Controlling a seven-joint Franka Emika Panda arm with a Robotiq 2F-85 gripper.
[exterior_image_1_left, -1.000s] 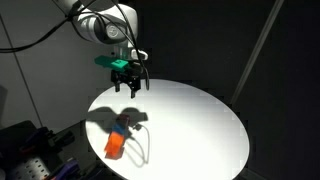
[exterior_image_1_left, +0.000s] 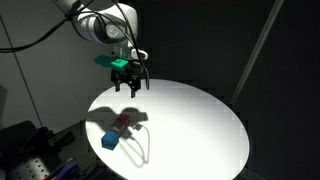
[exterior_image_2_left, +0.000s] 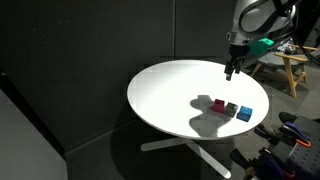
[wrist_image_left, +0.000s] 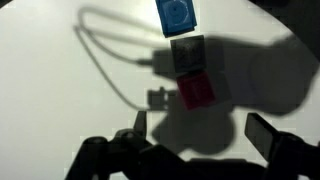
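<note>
A blue block (wrist_image_left: 176, 14), a dark grey block (wrist_image_left: 187, 54) and a red block (wrist_image_left: 196, 91) form a slightly slanting row on the white round table in the wrist view. My gripper is open above the table, its fingers wide apart and nothing between them. The red block lies nearest to the fingers, just ahead of the gap; the blue one is farthest. Exterior view 1 has the blue block (exterior_image_1_left: 110, 141) near the table's edge and the red block (exterior_image_1_left: 123, 121) behind it. In exterior view 2 the grey block (exterior_image_2_left: 231, 109) sits between red and blue.
Most of the white table (exterior_image_2_left: 165, 95) is bare, with wide free room beyond the blocks. The arm's shadow falls over the red and grey blocks. A wooden chair (exterior_image_2_left: 292, 66) stands behind the robot.
A second ago an orange-red shape showed at the near block position in exterior view 1; now a blue block shows there. The arm looks unmoved.
</note>
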